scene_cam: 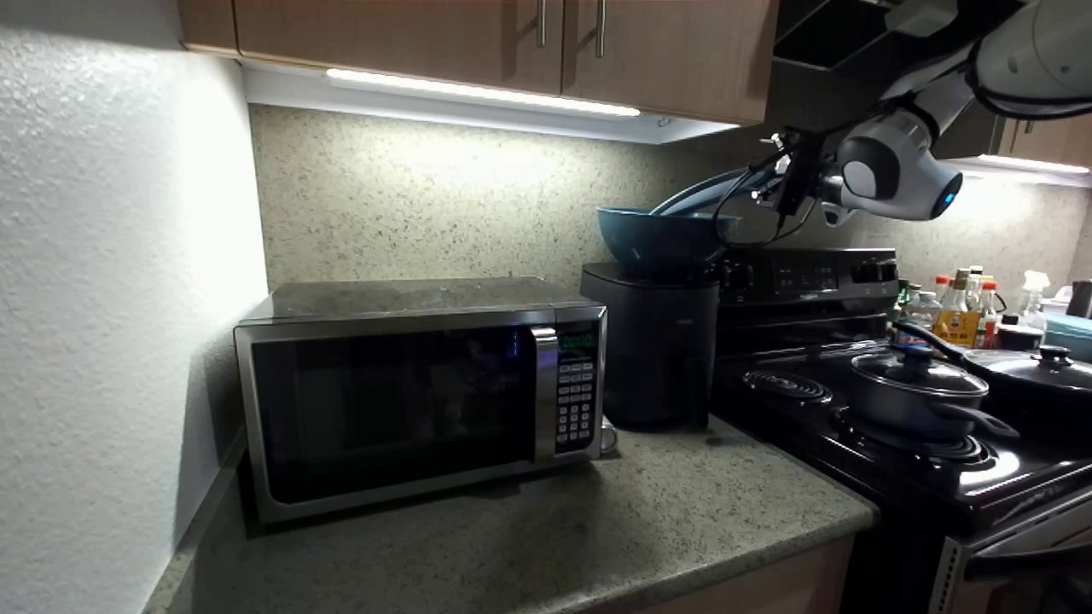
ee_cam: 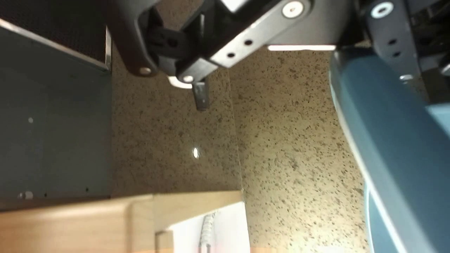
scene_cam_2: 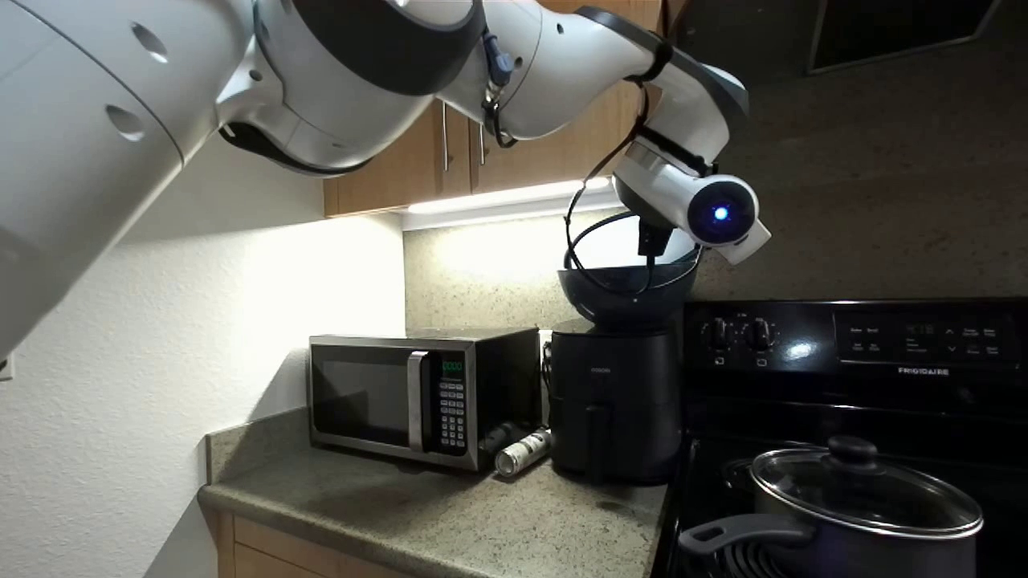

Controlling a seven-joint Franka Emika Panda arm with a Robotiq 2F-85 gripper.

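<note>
A dark blue bowl (scene_cam: 655, 237) sits on top of the black air fryer (scene_cam: 655, 348), and a second, lighter blue dish (scene_cam: 706, 193) leans steeply up out of it. My gripper (scene_cam: 765, 186) is at the raised right side of that dish. In the wrist view the gripper is open, its left fingertip (ee_cam: 201, 99) in clear view. The dish's blue wall (ee_cam: 379, 126) fills the right side, overlapping the right finger area; the right fingertip is hidden, and whether it touches the dish I cannot tell.
A microwave (scene_cam: 409, 399) stands left of the air fryer, with a can (scene_cam_2: 523, 453) between them. Wooden cabinets (scene_cam: 409, 41) hang above. To the right, the stove (scene_cam: 798, 409) carries a lidded pot (scene_cam: 916, 394). The front counter (scene_cam: 655, 512) is clear.
</note>
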